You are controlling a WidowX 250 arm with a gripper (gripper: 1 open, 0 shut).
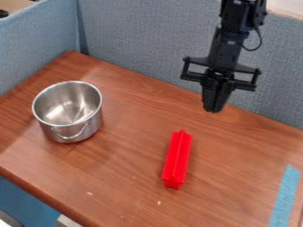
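My black gripper (pixel 217 94) hangs above the back of the wooden table, right of centre, pointing down; whether its fingers are open or shut is hard to tell. A red oblong block (pixel 176 160) lies on the table below it, toward the front. A steel pot (pixel 69 113) with a wire handle stands at the left, empty as far as shows.
Padded blue-grey walls (pixel 136 35) line the back and left. A light blue strip (pixel 284 197) lies along the right edge. The middle of the wooden table (pixel 130 160) is clear except for the red block.
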